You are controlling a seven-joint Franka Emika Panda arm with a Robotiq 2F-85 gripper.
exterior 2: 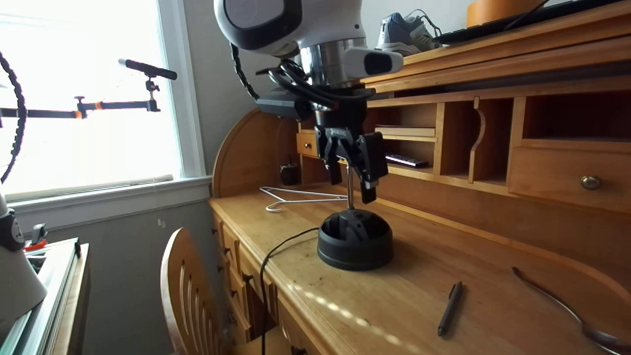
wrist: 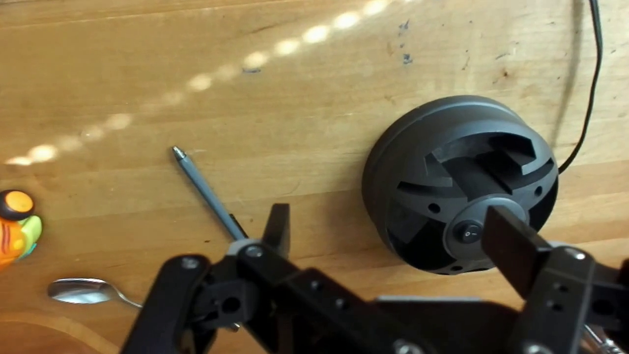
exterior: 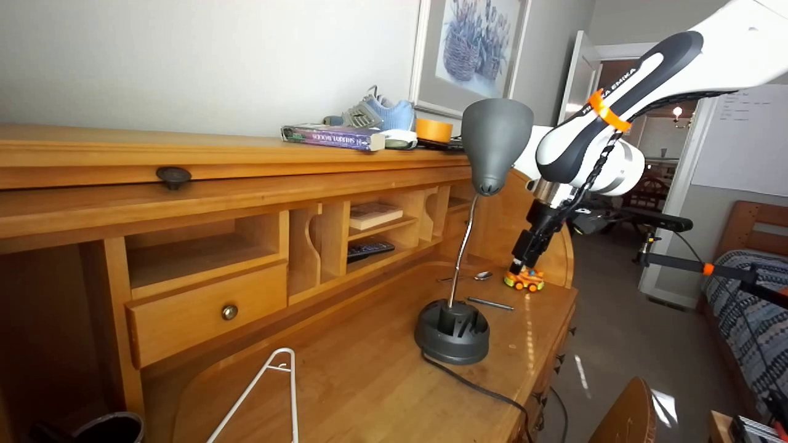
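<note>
My gripper (exterior 2: 357,192) is open above the desk, its fingers spread and nothing between them. In the wrist view one fingertip overlaps the dark grey lamp base (wrist: 392,177), which bears a small black switch (wrist: 469,232); the other finger partly covers a grey pen (wrist: 203,190). The lamp's cone-shaped shade (exterior: 496,140) rises on a thin metal stem (exterior: 463,247), left of my gripper (exterior: 520,267) in exterior view 1. An orange and green toy car (wrist: 14,236) shows at the wrist view's left edge. Close by lies a spoon (wrist: 82,291).
A black cord (exterior: 480,387) runs from the lamp over the desk's front edge. A white hanger (exterior: 293,391) lies at the far end. Shelves hold a remote (exterior: 369,251) and a book (exterior: 374,215). A chair (exterior 2: 188,290) stands in front. Bare desktop surrounds the lamp base.
</note>
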